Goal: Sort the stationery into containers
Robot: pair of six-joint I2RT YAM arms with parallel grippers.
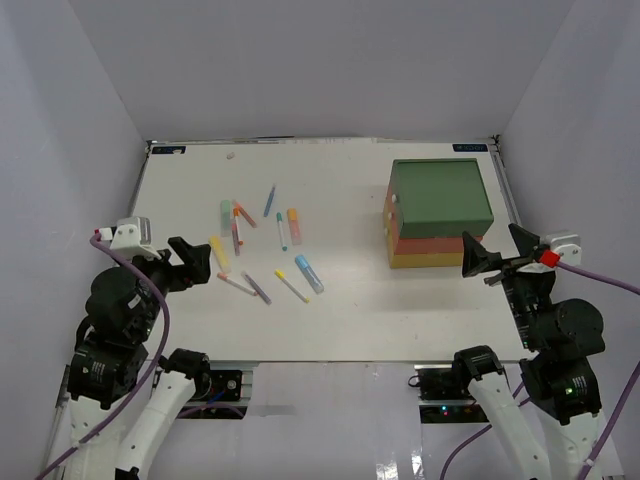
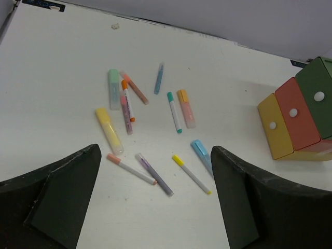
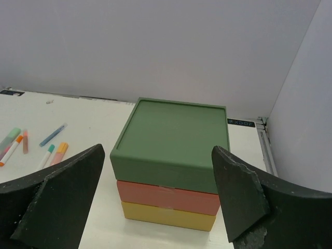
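Observation:
Pens and markers lie scattered on the left half of the white table, among them a yellow marker [image 2: 109,130], a green marker [image 2: 114,89], a blue marker [image 2: 203,156], an orange-capped marker [image 2: 187,108] and a thin yellow-ended pen [image 2: 191,174]. To the right stands a three-drawer box, with a green drawer [image 3: 171,129], a red drawer [image 3: 167,196] and a yellow drawer [image 3: 168,215], all closed, white knobs facing left. My left gripper [image 1: 190,263] is open above the table, left of the pens. My right gripper [image 1: 499,253] stands open beside the box's front right corner. Both are empty.
The table [image 1: 345,330] is bare between the pens and the box and along its front. Grey walls rise behind and at both sides. A small pale speck [image 2: 115,26] lies near the back edge.

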